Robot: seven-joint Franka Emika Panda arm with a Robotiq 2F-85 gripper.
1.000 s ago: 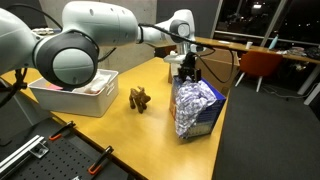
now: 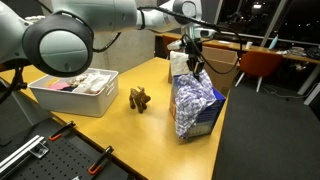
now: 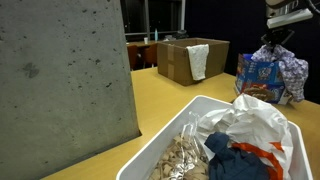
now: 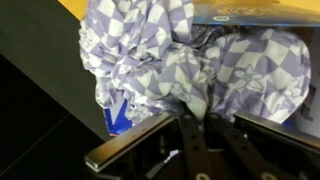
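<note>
A checked purple-and-white cloth (image 2: 194,102) drapes over the front of a blue box (image 2: 207,118) at the table's right side. Above the box, my gripper (image 2: 193,66) is shut on a bunched part of the cloth, and the cloth's upper end is pulled up toward it. In the wrist view the gathered cloth (image 4: 195,85) runs in between the fingers. Exterior view 2 shows the cloth (image 3: 290,73) hanging over the side of the blue box (image 3: 257,75). Part of the box is hidden under it.
A white bin (image 2: 78,95) with mixed items stands at the left of the table. A brown toy animal (image 2: 139,98) is on the tabletop between bin and box. A cardboard box (image 3: 184,62) stands further back. The front of the table is clear.
My gripper has risen from the box top, drawing the cloth's upper part up with it. The lower part still hangs over the box.
</note>
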